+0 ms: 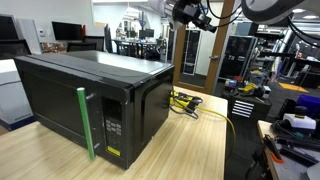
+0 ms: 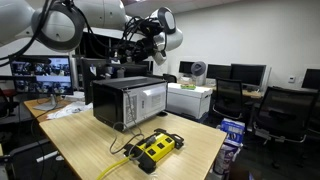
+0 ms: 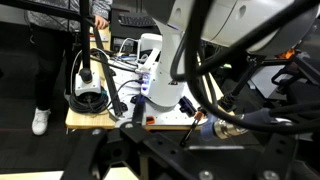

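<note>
A black microwave (image 1: 85, 95) with a green strip (image 1: 86, 122) down its door front stands on the wooden table; its door looks closed. In the second exterior view the microwave (image 2: 120, 104) shows its side and back. My arm (image 2: 165, 38) reaches in high over the microwave, well clear of it. Dark parts of my gripper fill the bottom of the wrist view; it is open, and I see nothing held, though the fingertips are hard to make out.
A yellow power strip (image 2: 157, 150) with cords lies on the table behind the microwave. A yellow cable (image 1: 232, 130) trails off the table's right side. Bare tabletop (image 1: 185, 145) lies in front of and beside the microwave.
</note>
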